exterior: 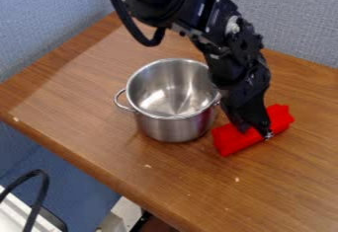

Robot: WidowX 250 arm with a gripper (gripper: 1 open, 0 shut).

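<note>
The black robot arm reaches down from the top to my gripper [254,127], which rests low over a red cloth-like object [232,141] on the wooden table, right of the steel pot. The gripper looks shut; whether any of the red object is between its fingers is hidden. The red object lies at a slant, partly covered by the gripper.
A steel pot [164,106] with loop handles stands at the table's middle, close left of the arm and red object. Bare wood [79,78] is free at the left and front. The table's edge drops off at the lower left.
</note>
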